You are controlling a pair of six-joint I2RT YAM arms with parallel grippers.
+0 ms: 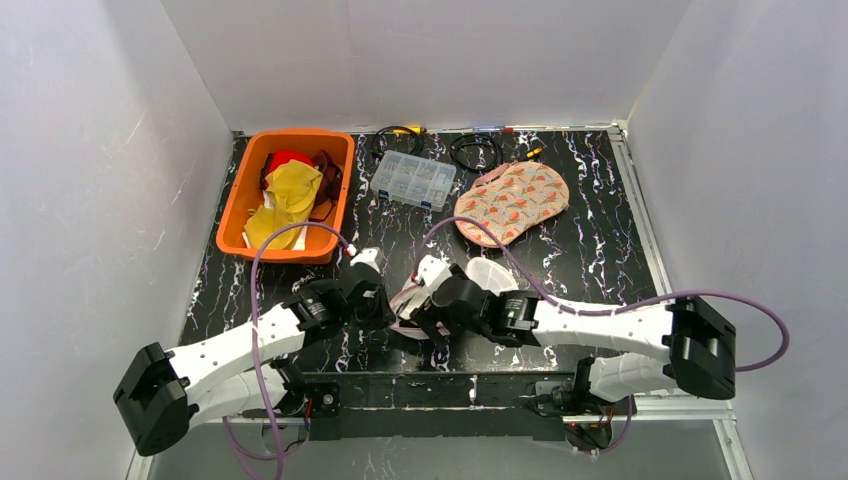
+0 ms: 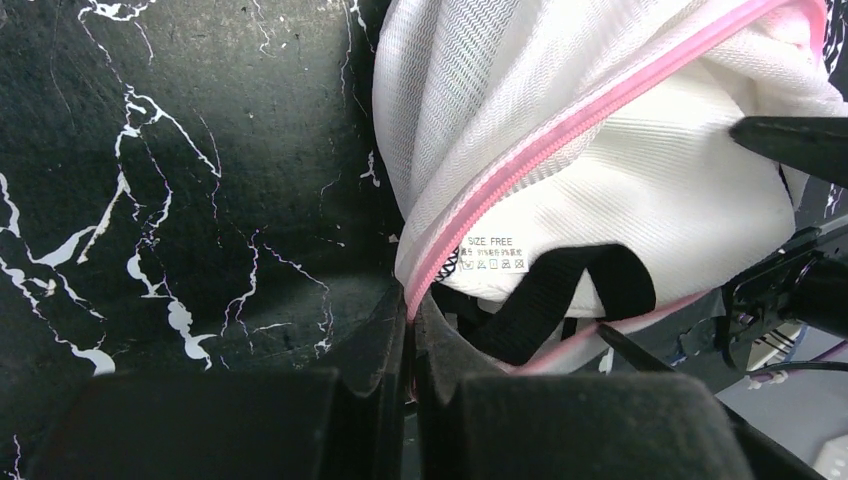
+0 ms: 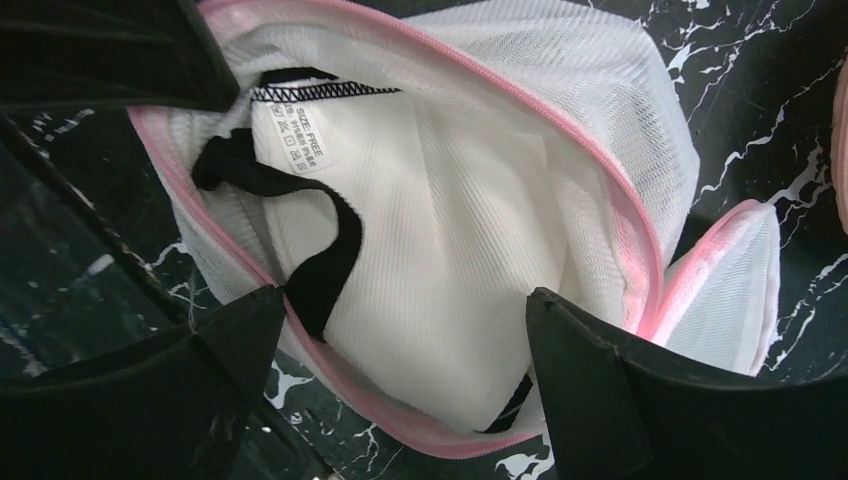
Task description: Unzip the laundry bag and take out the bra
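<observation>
The white mesh laundry bag [image 3: 610, 70] with a pink zipper edge lies open near the table's front. Inside it shows the white bra [image 3: 440, 220] with black straps [image 3: 335, 260] and a printed size label. My left gripper is shut on the pink zipper edge [image 2: 520, 165] at one end of the opening. Over the opening, my right gripper is open, its fingers apart with the bra's white fabric and a strap below and between them. Whether its fingertips touch the bra, I cannot tell. Both arms partly hide the bag [image 1: 410, 333] in the top view.
An orange bin [image 1: 228, 215] with yellow and red cloth stands at the back left. Behind the arms lie a clear compartment box [image 1: 413, 180] and a patterned pouch [image 1: 512, 203]. Black cables [image 1: 477, 152] rest along the back. Bare table is at the right.
</observation>
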